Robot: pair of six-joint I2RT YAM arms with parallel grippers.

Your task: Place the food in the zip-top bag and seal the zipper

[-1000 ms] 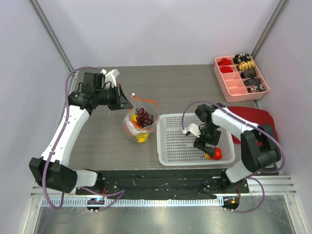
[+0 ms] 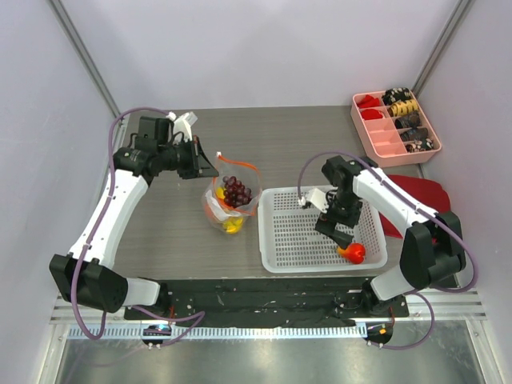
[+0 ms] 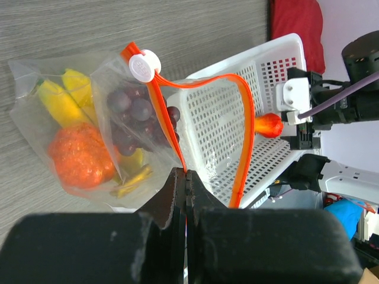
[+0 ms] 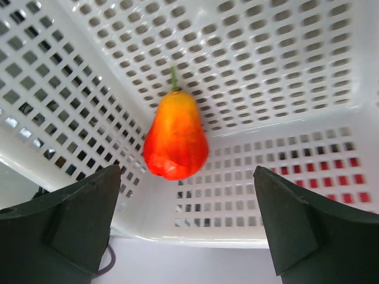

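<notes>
The clear zip bag [image 2: 232,204] with orange zipper holds grapes [image 2: 238,192], yellow items and an orange lumpy fruit [image 3: 81,155]. My left gripper is shut on the bag's orange zipper edge [image 3: 166,118], holding it up. A red-orange pepper or fruit [image 4: 175,139] with a green stem lies in the white perforated basket [image 2: 280,240]. My right gripper hangs open over it, nothing between its fingers.
A pink compartment box [image 2: 384,142] with small rolled items stands at the back right, beside a red cushion-like item [image 2: 424,192] to the right of the basket. The table's back middle is clear.
My right arm has risen and shifted slightly toward the back left, away from the red fruit, which is now more exposed. The left arm and bag look unchanged.
</notes>
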